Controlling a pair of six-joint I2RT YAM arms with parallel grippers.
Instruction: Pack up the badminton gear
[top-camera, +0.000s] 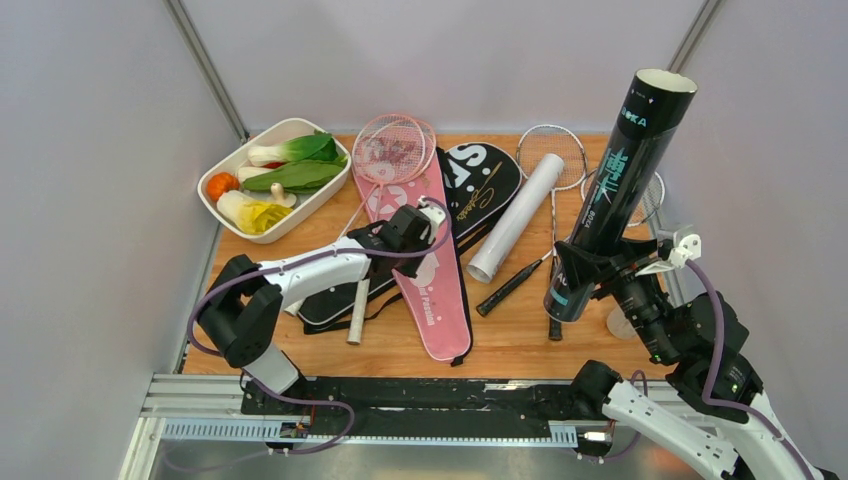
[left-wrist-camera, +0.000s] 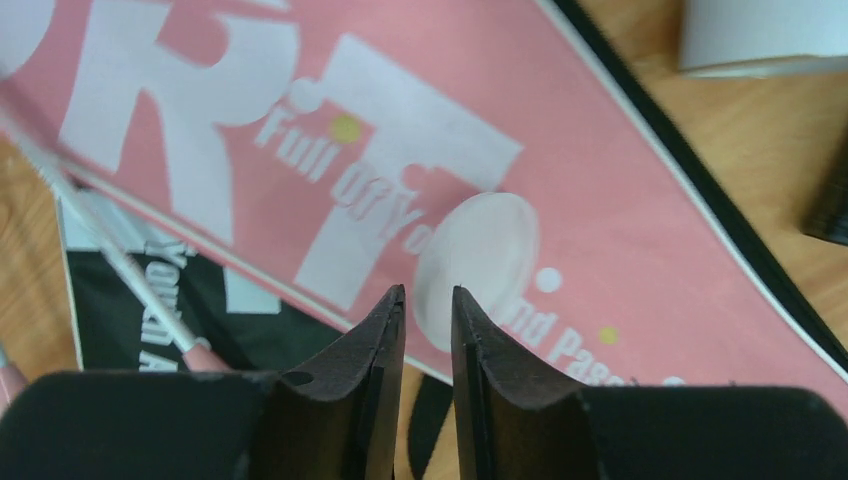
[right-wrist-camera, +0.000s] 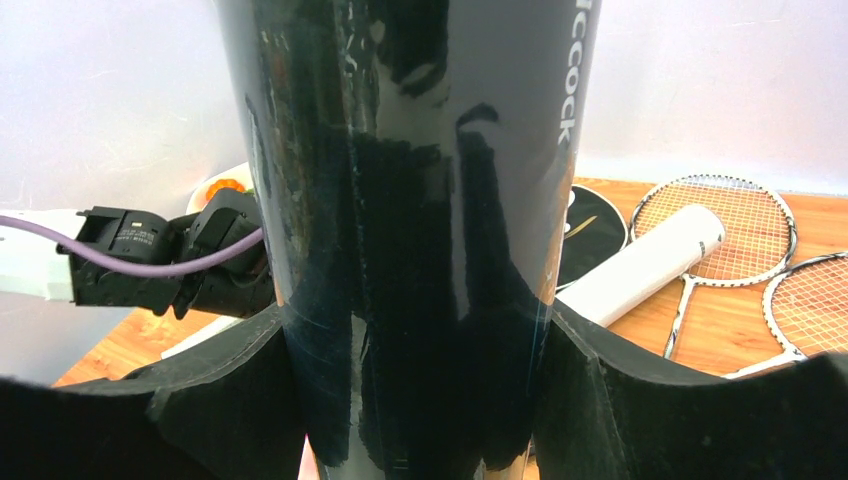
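My right gripper (top-camera: 590, 268) grips an upright, slightly tilted black shuttlecock tube (top-camera: 636, 150), which fills the right wrist view (right-wrist-camera: 410, 200). My left gripper (top-camera: 410, 260) hangs above the pink racket bag (top-camera: 438, 320), its fingertips a narrow gap apart with nothing visibly held; in the left wrist view the bag (left-wrist-camera: 600, 250) lies beneath them with a loose round white plastic lid. A black bag (top-camera: 480, 180) lies partly under the pink one. A white tube (top-camera: 515, 220) lies right of the bags. Pink rackets (top-camera: 390, 150) rest on the bags' upper left; two more rackets (top-camera: 550, 150) lie at the right.
A white bin (top-camera: 230, 214) of vegetables stands at the back left. The wooden tabletop (top-camera: 240, 335) is bare at the front left. Walls enclose the back and sides. A small round object (top-camera: 620, 324) sits behind the right arm.
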